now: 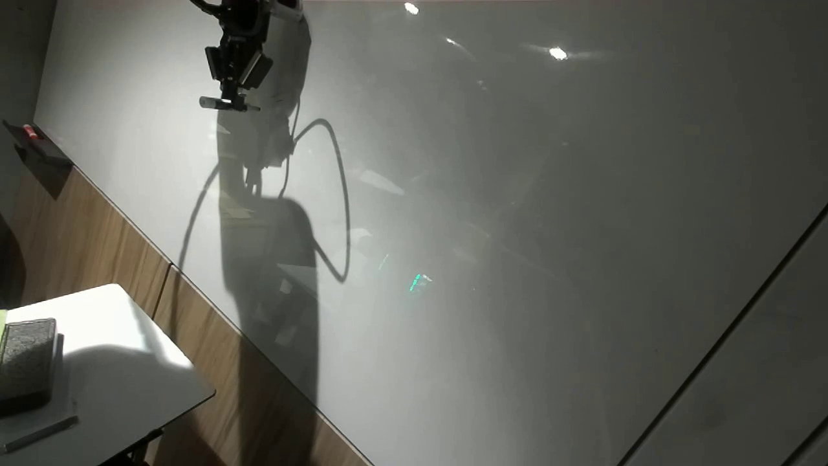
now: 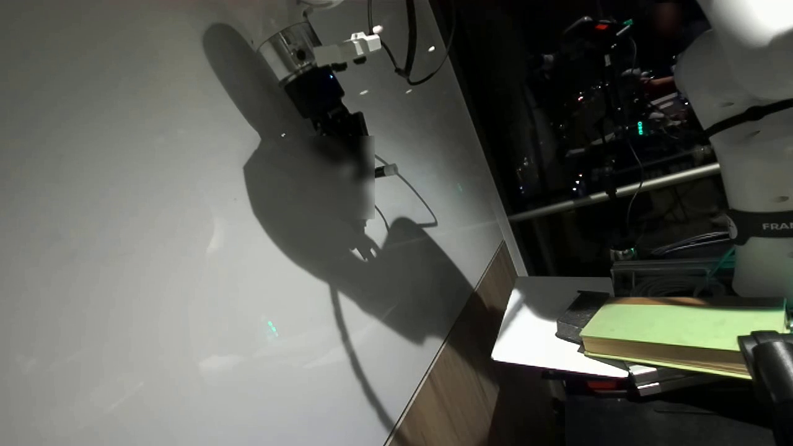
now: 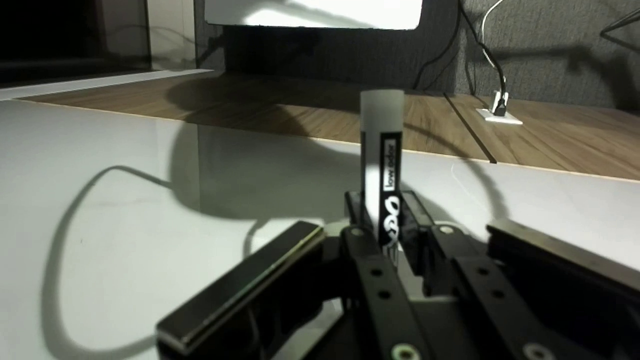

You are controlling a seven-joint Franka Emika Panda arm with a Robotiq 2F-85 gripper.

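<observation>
My gripper is shut on a marker (image 3: 382, 120), whose pale grey end sticks out past the fingers and whose black label reads "low odor". In exterior view 1 the gripper (image 1: 231, 94) is at the upper left in front of the whiteboard (image 1: 504, 326), with the marker (image 1: 209, 102) lying crosswise in its fingertips. Part of the gripper is blurred in exterior view 2, where the grey end of the marker (image 2: 390, 170) pokes out to the right. How far the marker's tip stands from the board cannot be told.
Below the board runs a wooden panel (image 1: 124, 256). A white table (image 1: 132, 396) carries a dark eraser-like block (image 1: 30, 357); a green book (image 2: 676, 323) is beside it. A small dark tray with a red item (image 1: 31, 132) sits at the far left. Most of the board is bare.
</observation>
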